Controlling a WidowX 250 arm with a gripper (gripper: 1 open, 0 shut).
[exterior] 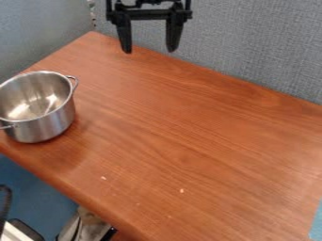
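A stainless steel pot (44, 113) with side handles sits at the left edge of the wooden table. My black gripper (150, 45) hangs at the top of the view, over the back of the table, open with nothing between its two fingers. It is apart from the pot, up and to the right of it.
Most of the table's middle and right is bare. Grey padded walls stand behind and at the back left. Below the front left edge are a blue floor and some dark cables and equipment.
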